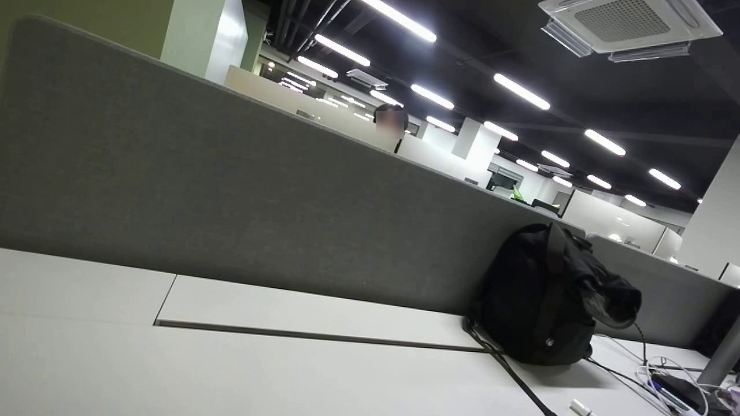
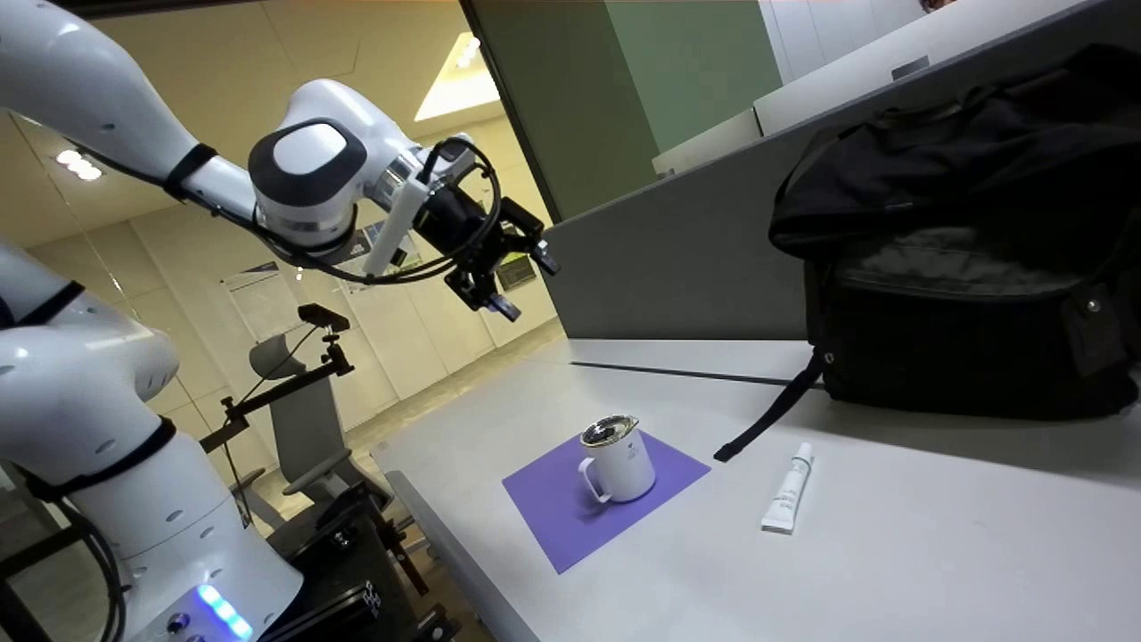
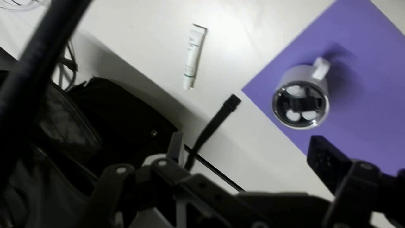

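High above the desk, my gripper [image 2: 526, 287] stands open, its two fingers apart with nothing between them. Below it, a white handled pitcher [image 2: 625, 471] with a shiny metal top stands upright on a purple sheet [image 2: 558, 551]. To the right of the sheet, a white tube [image 2: 789, 490] lies flat on the bare desk. In the wrist view the pitcher [image 3: 302, 74] shows from above on the purple sheet [image 3: 364, 125], beyond my right finger [image 3: 328, 161]. The tube [image 3: 193, 55] lies farther left there. Exterior view 1 does not show my gripper.
A black backpack [image 2: 973, 289] leans at the grey partition [image 2: 685, 278], its strap [image 2: 772, 412] trailing towards the sheet and tube. Loose cables [image 1: 669, 388] lie beyond the bag. The white desk [image 2: 909, 556] is clear in front of the tube.
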